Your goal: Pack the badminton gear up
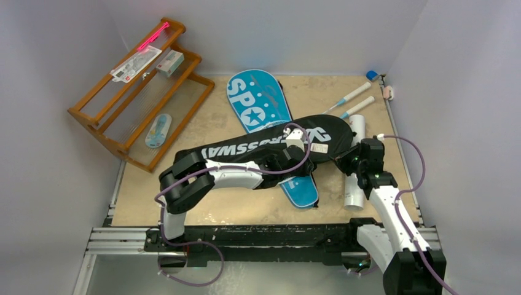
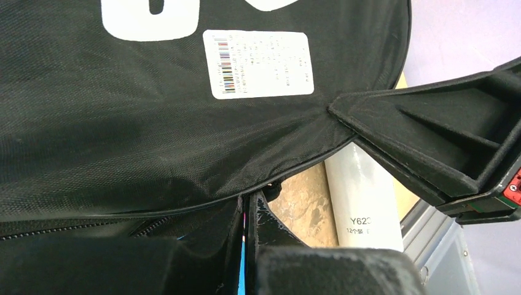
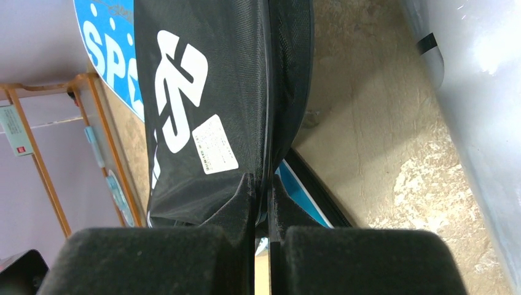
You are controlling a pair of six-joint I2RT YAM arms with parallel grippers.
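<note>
A black racket bag (image 1: 246, 143) with white lettering lies across a blue SPO-lettered bag (image 1: 255, 101). My left gripper is shut at the black bag's near edge, by its zipper (image 2: 67, 229). A small dark tab (image 2: 272, 191) shows beside its tips; whether anything thin is between them is unclear. My right gripper is shut on the black bag's rounded end, where the cloth creases toward its fingertips. Two rackets with white handles (image 1: 357, 92) lie at the back right, their heads hidden by the black bag.
A white tube (image 1: 354, 193) lies under and beside my right gripper. On the left stands a wooden rack (image 1: 184, 117) holding a box (image 1: 170, 62) and a small pale case (image 1: 158, 130). A blue item (image 1: 372, 75) sits in the back right corner. The front left table is clear.
</note>
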